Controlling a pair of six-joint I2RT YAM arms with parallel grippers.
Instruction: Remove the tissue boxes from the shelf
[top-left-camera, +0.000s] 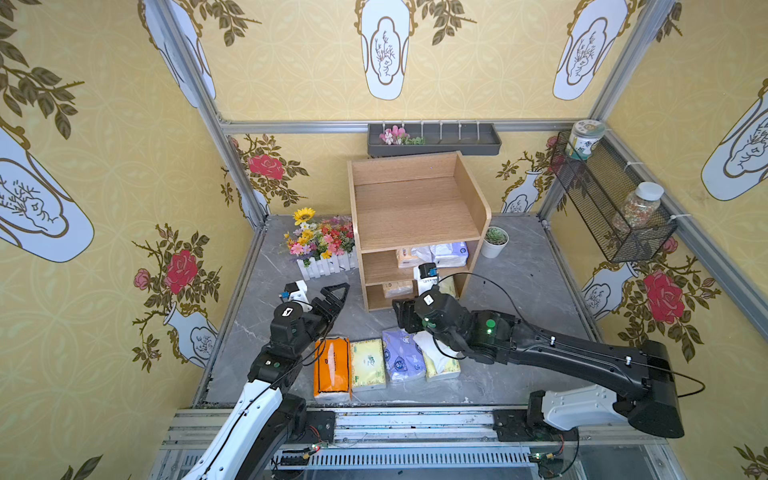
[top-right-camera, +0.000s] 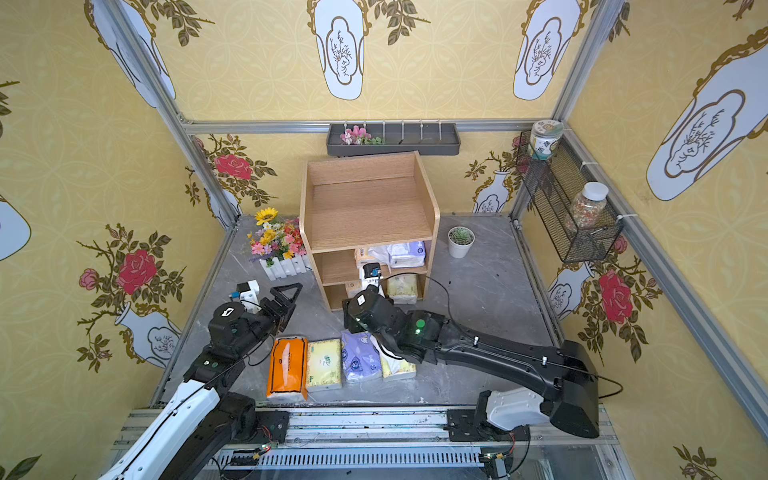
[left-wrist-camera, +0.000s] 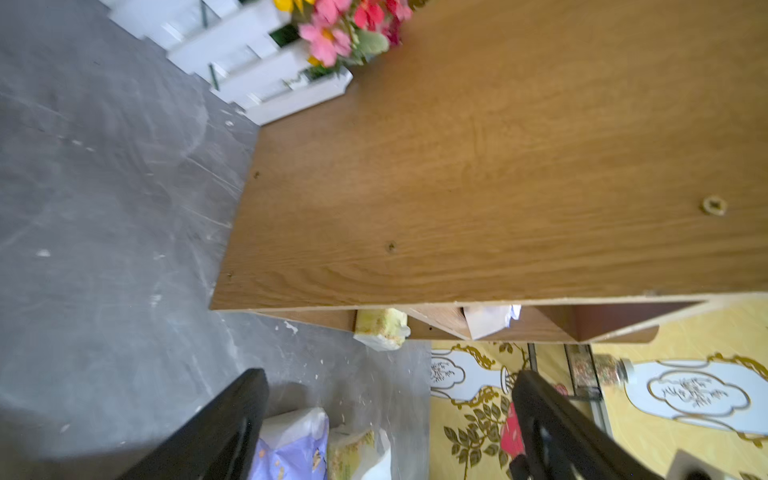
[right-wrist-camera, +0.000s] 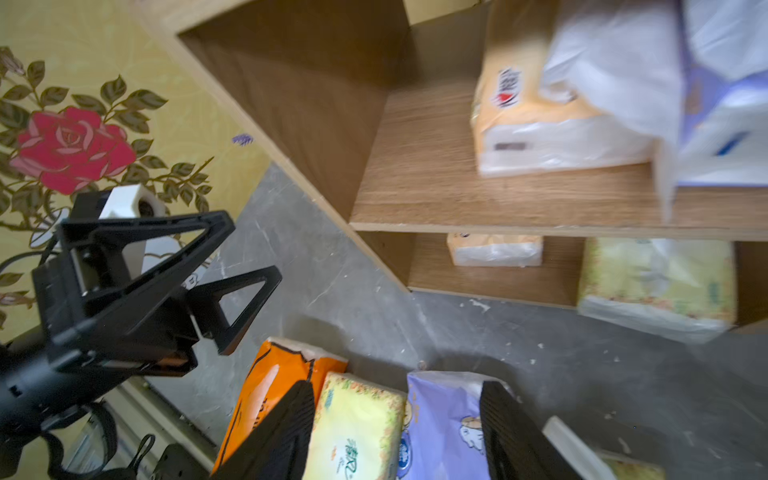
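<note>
The wooden shelf (top-left-camera: 416, 204) stands at the back. On its middle level lie an orange-and-white tissue pack (right-wrist-camera: 564, 120) and a purple-and-white pack (top-left-camera: 450, 254). The bottom level holds a yellow pack (right-wrist-camera: 656, 280), jutting out at the front, and an orange-and-white pack (right-wrist-camera: 496, 249) further in. In front of the shelf, my right gripper has its fingers apart and nothing between them. Left of the shelf front, my left gripper is open and empty. A row on the table has an orange pack (top-left-camera: 331, 368), a yellow pack (top-left-camera: 368, 364), a purple pack (top-left-camera: 403, 356) and another yellow pack (top-left-camera: 442, 365), partly hidden by the right arm.
A flower box with a white fence (top-left-camera: 326, 264) adjoins the shelf's left side. A potted plant (top-left-camera: 494, 240) stands on its right. On the right wall hangs a wire basket (top-left-camera: 608, 196) holding jars. Table space to the right of the shelf (top-left-camera: 532, 280) is clear.
</note>
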